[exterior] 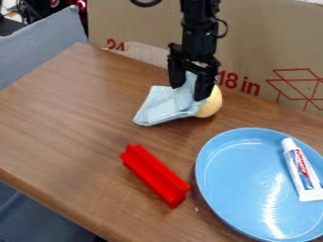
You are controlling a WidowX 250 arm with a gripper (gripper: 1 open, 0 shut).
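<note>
The black gripper [192,74] reaches down at the top centre onto a pale blue cloth [168,104], its fingers at the cloth's raised upper part. Whether the fingers are closed on the cloth is hard to tell. Behind the cloth, partly hidden by it, sits a round, pale yellow object [211,105].
A blue plate [248,189] with a toothpaste tube [301,170] on it is at the right. A red bar-shaped object [154,174] lies in front. The left of the wooden table [63,113] is clear. A cardboard box [265,47] stands behind.
</note>
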